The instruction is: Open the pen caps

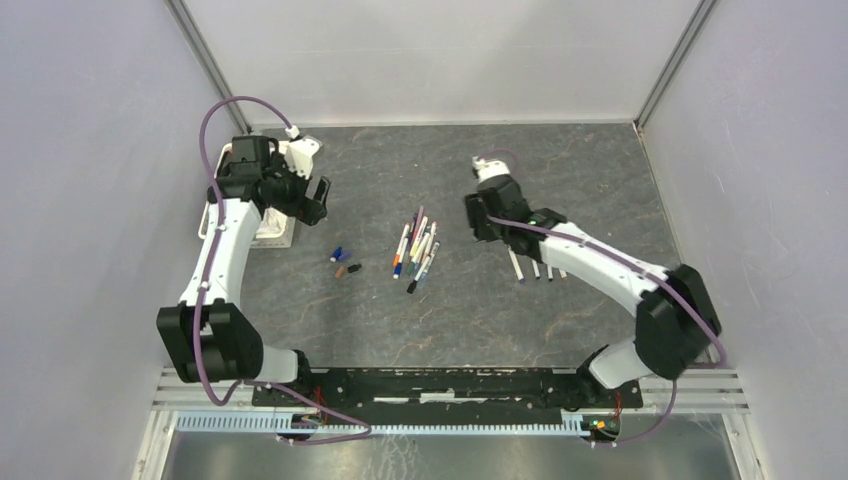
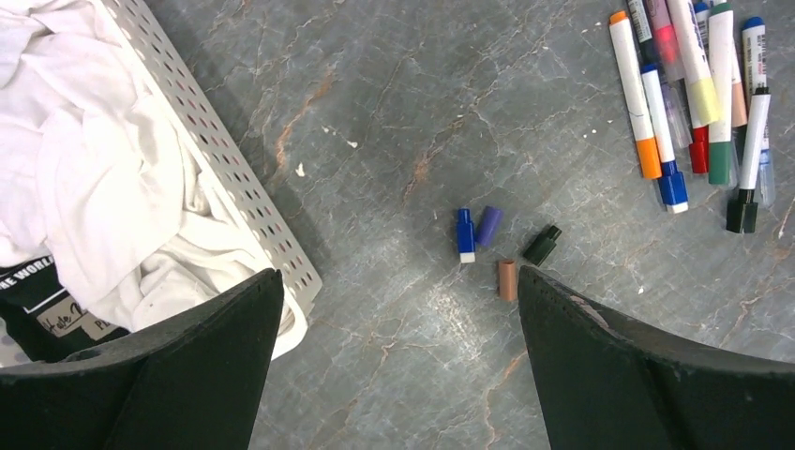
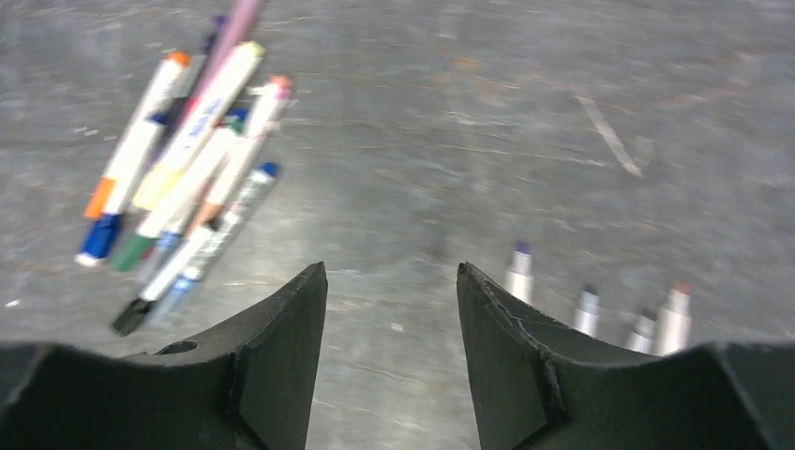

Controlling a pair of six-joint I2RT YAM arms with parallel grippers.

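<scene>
Several capped pens [image 1: 420, 245] lie in a loose bundle mid-table, among them an orange-ended pen [image 2: 632, 84] and a black-ended one [image 2: 752, 150]. To the right, several uncapped pens [image 1: 516, 264] lie in a row, their tips showing at the right wrist view's lower edge, such as a purple-tipped pen [image 3: 519, 272]. On the left are loose caps: blue [image 2: 466, 234], purple [image 2: 488, 226], brown [image 2: 507, 279] and black [image 2: 543, 244]. My left gripper is open and empty near the basket. Open and empty too, my right gripper hangs between bundle and row.
A white basket [image 2: 216, 155] with white cloths and a dark packet stands at the left, close to my left arm. A thin white stick [image 3: 609, 136] lies beyond the uncapped row. The table's back and front middle are clear.
</scene>
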